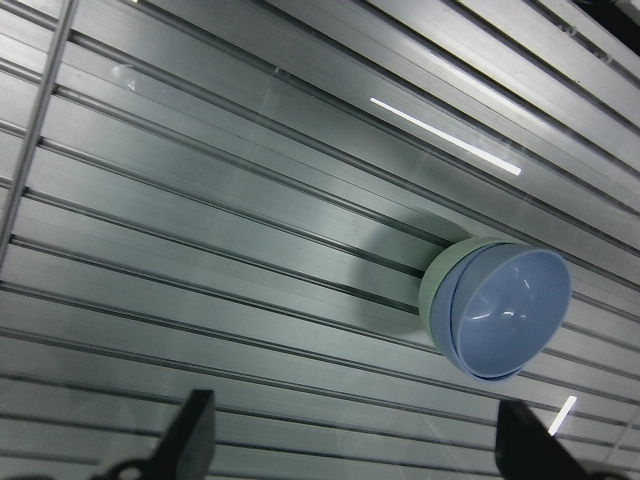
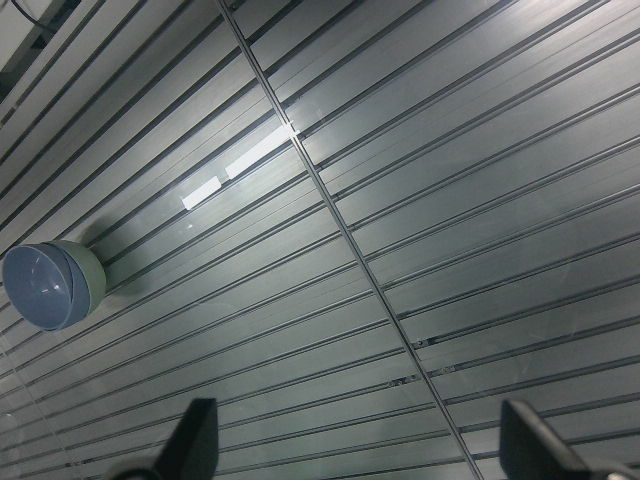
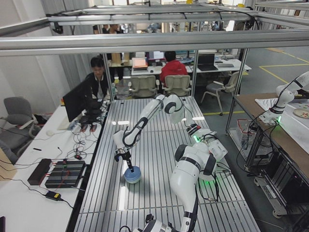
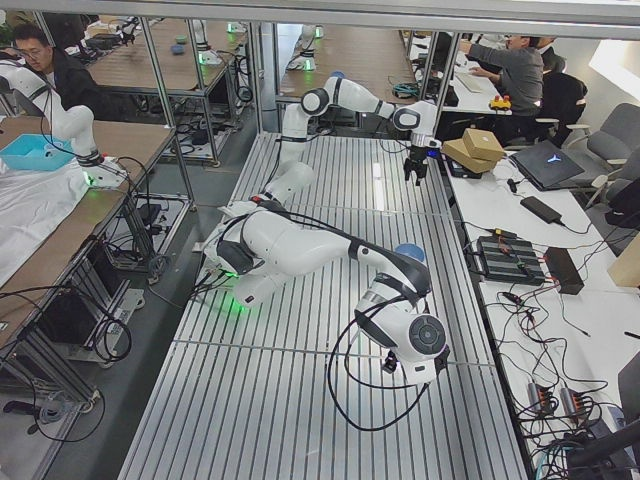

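Note:
Nested bowls, blue inside pale green, sit on the slatted metal table: blue bowl (image 3: pixel 133 174) in camera left view (image 1: pixel 508 312), in left wrist view (image 2: pixel 38 285), in right wrist view; green bowl (image 1: pixel 438 280) around it. My right gripper (image 3: pixel 126 161) has its fingers down in them, at the rim, in camera left view; its fingers stand open and empty in right wrist view (image 2: pixel 358 440). My left gripper (image 4: pixel 416 170) is raised at the other end of the table in camera right view, open and empty in left wrist view (image 1: pixel 350 440).
The slatted table (image 3: pixel 145 203) is otherwise clear apart from the arms and their cables. A white side desk (image 3: pixel 29 208) with power boxes (image 3: pixel 65 174), cables and a monitor (image 3: pixel 77 99) runs along one side.

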